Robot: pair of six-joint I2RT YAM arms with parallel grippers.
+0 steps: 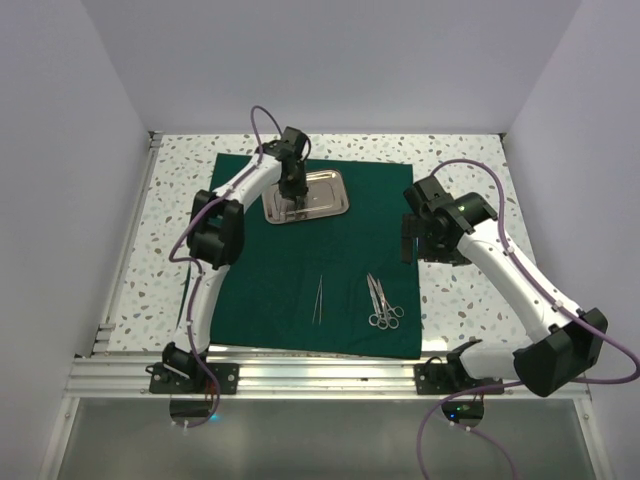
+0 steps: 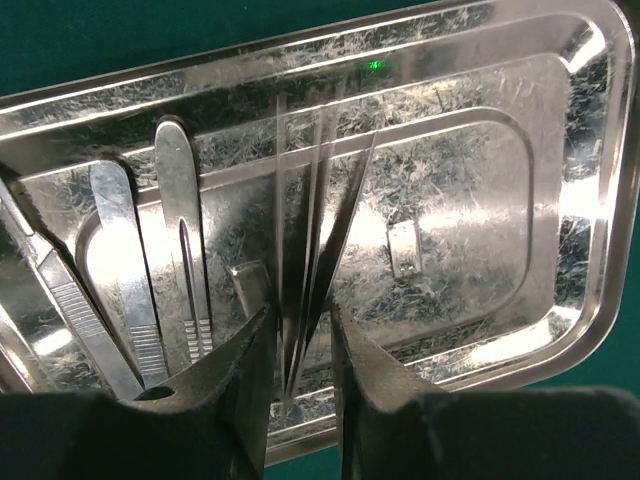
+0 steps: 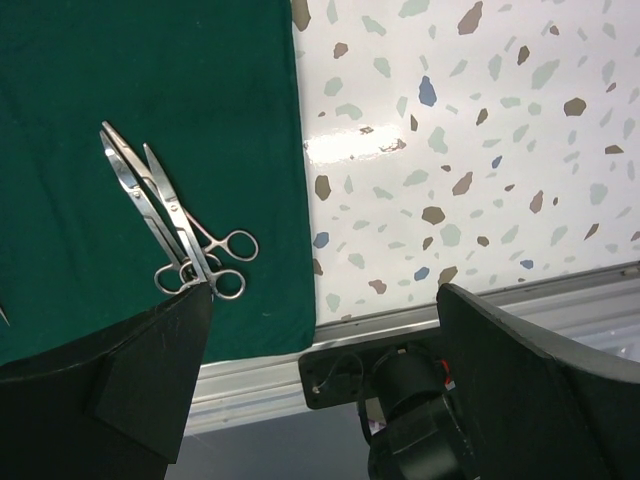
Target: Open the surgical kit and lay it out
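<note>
The metal tray [image 1: 334,186] sits at the back of the green cloth [image 1: 270,290]. My left gripper is over it, fingers part open, with a slim pointed tweezers [image 2: 343,225], partly blurred, in the gap between its fingers; contact cannot be made out. To its left in the tray lie a scalpel handle [image 2: 75,305] and two flat handles [image 2: 130,265]; a small rectangular piece is partly hidden by a finger. Several scissors-like instruments [image 3: 165,215] rest overlapping on the cloth. My right gripper hangs open and empty, right of them.
A thin two-pronged instrument [image 1: 319,300] lies alone on the cloth's front half. Bare cloth surrounds it. The speckled table top [image 1: 465,300] is clear on the right, under the right arm. The tray's right half holds only a small clear piece [image 2: 404,248].
</note>
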